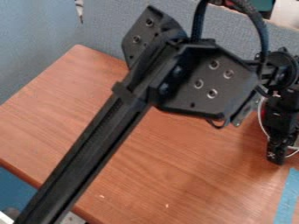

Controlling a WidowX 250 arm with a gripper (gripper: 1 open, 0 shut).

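The black arm crosses the view diagonally from the lower left, and its gripper [275, 131] is at the right edge, partly behind the frame's border. A silver bowl, of which only the pale rim [264, 128] shows, sits there behind the gripper. The red item inside is hidden. Whether the fingers are open or shut cannot be made out.
The wooden table [163, 175] is clear across its middle and left. A grey padded wall [117, 26] runs along the back, and a blue strip [288, 197] lies at the lower right.
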